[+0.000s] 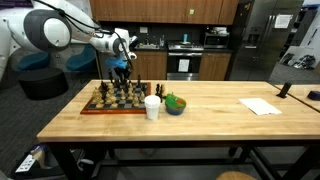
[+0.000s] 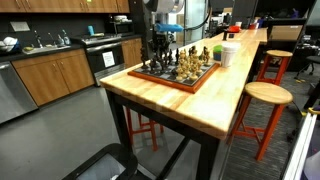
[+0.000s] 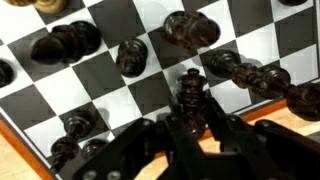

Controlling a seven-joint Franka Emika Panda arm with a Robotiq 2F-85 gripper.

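Observation:
A chessboard of black and white squares fills most of the wrist view, with dark pieces standing on it. At the bottom middle of that view, my gripper is shut on a dark chess piece, whose head shows between the fingers. The piece's base is hidden. In exterior view 1 the gripper is low over the far side of the board. Exterior view 2 shows light pieces on the board's near side.
Close around the held piece stand other dark pieces, such as a tall one to its right. A white cup and a bowl with green things sit right of the board. The table's right part is mostly clear, apart from a paper sheet.

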